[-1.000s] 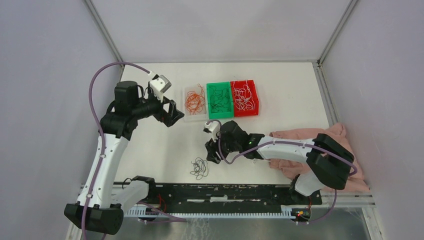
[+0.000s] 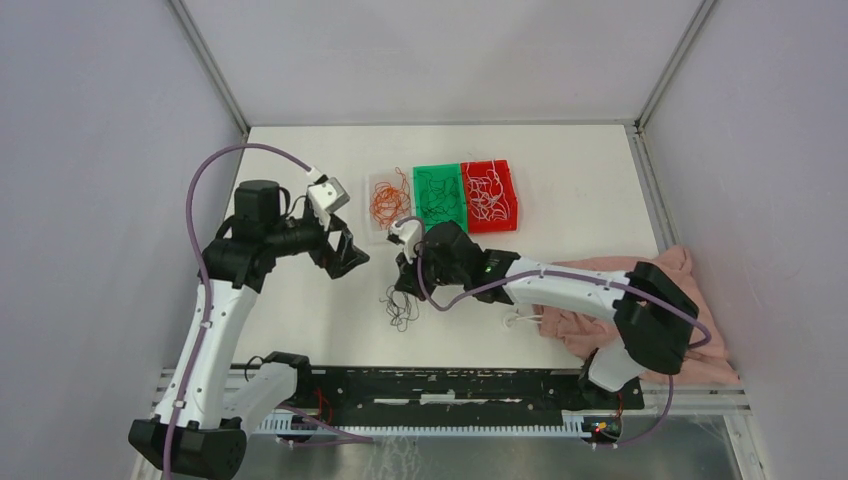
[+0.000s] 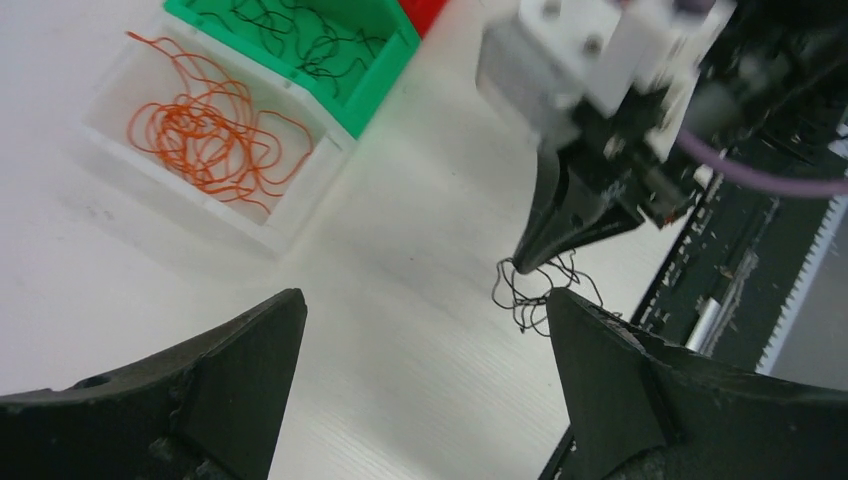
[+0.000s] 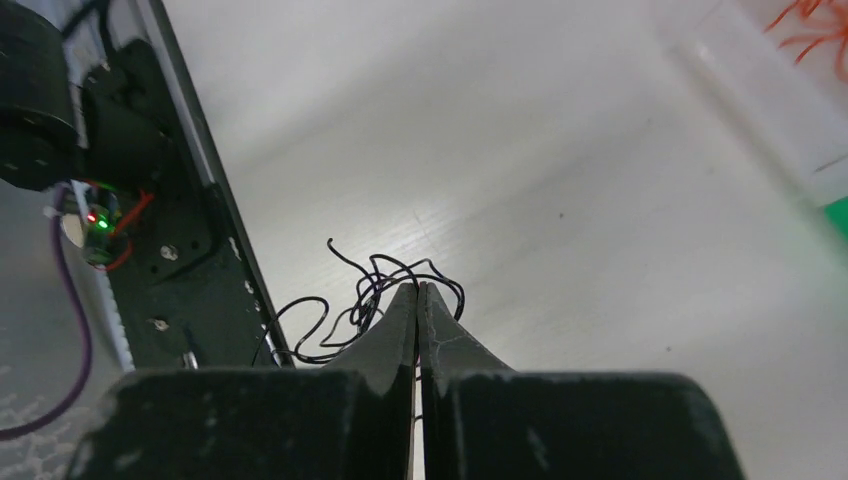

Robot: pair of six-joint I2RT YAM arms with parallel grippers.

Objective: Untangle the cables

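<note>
A loose tangle of black cable hangs from my right gripper over the front middle of the table. In the right wrist view, the right fingers are pressed together, with strands of the black cable pinched at their tips. My left gripper stands open and empty, left of the tangle and in front of the boxes. Orange cables lie in the clear white box, dark cables in the green box, and whitish cables in the red box.
A white cable rests on the table near a pink cloth, just in front of the right arm. The black rail borders the table's front edge. The back right of the table is bare.
My right gripper closed on the black tangle and moved left and up. It has since moved back up, with the tangle shifting along. The left arm moved slightly downward.
</note>
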